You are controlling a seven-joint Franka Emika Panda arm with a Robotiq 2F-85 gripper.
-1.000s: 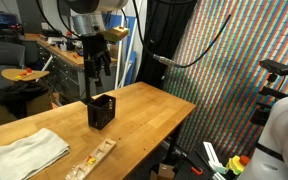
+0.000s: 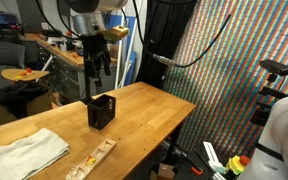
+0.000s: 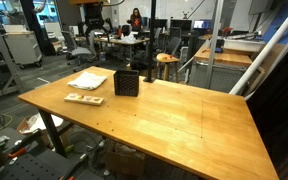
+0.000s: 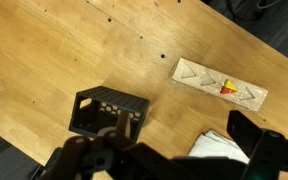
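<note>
A black mesh basket [image 2: 101, 113] stands upright on the wooden table, its top uncovered; it looks empty in the wrist view. Nearer the table edge lies a pale wooden board [image 4: 196, 76] with triangular marks. One small red and yellow piece [image 4: 229, 87] rests on that board. A folded white cloth [image 2: 27, 155] is spread on the table, partly hidden by a finger in the wrist view. My gripper hangs well above the table, open, its fingers [image 4: 242, 130] wide apart and nothing between them. It touches none of these objects.
Much of the wooden table [image 3: 189, 120] beyond the basket is bare. In exterior view 1, a black chair [image 2: 24, 98] stands behind the table, and a brown box [image 2: 166, 173] is down by its near edge. Other desks and people are in the background.
</note>
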